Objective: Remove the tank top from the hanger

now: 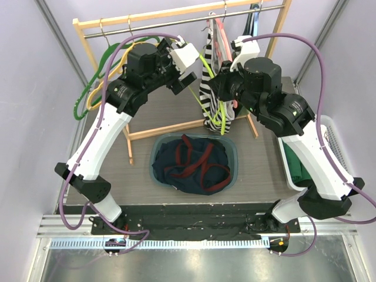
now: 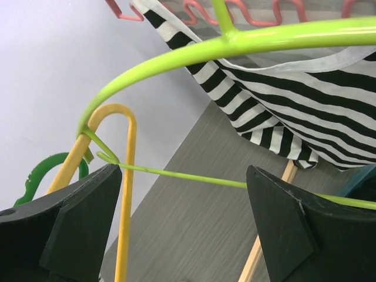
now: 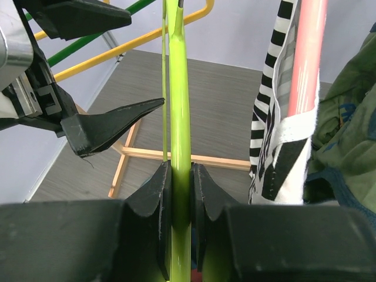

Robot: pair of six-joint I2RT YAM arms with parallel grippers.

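Observation:
My right gripper is shut on the lime-green hanger [image 3: 181, 106], which runs upright between its fingers. In the left wrist view, the hanger's thick curved bar [image 2: 176, 61] arches above, its thin lower bar crossing behind the fingertips. My left gripper stands open at the other side of the hanger, with wide-spread fingers. No garment shows on this hanger. A dark navy garment with red edging [image 1: 191, 164] lies bunched in the grey basket [image 1: 235, 167]; whether it is the tank top is unclear.
Yellow [image 1: 94, 94] and green hangers [image 1: 76, 108] hang on the left of the rail [image 1: 176, 22]. A black-and-white striped garment [image 1: 208, 97] hangs close beside my right gripper. A white basket [image 1: 285, 164] with green cloth stands at the right.

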